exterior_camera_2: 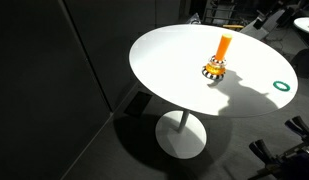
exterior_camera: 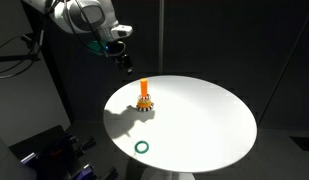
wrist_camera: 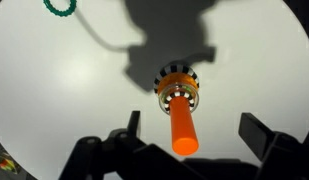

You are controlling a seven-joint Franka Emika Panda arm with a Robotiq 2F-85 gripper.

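An orange cylinder (exterior_camera: 144,88) stands upright on a round toy base (exterior_camera: 145,104) with orange and a black-and-white pattern, near the left edge of the white table. A thin clear ring seems to circle the base's top in the wrist view. Above and a little left of the toy hangs my gripper (exterior_camera: 125,65). Its two dark fingers are wide apart in the wrist view, with the orange cylinder (wrist_camera: 183,130) seen below and between them. Nothing is held; the gripper is open.
A green ring (exterior_camera: 141,147) lies flat near the table's front edge. The white round table (exterior_camera: 199,115) is bare to the right. Dark gripper-like shapes (exterior_camera_2: 259,150) show off the table in exterior view 2; whose they are I cannot tell.
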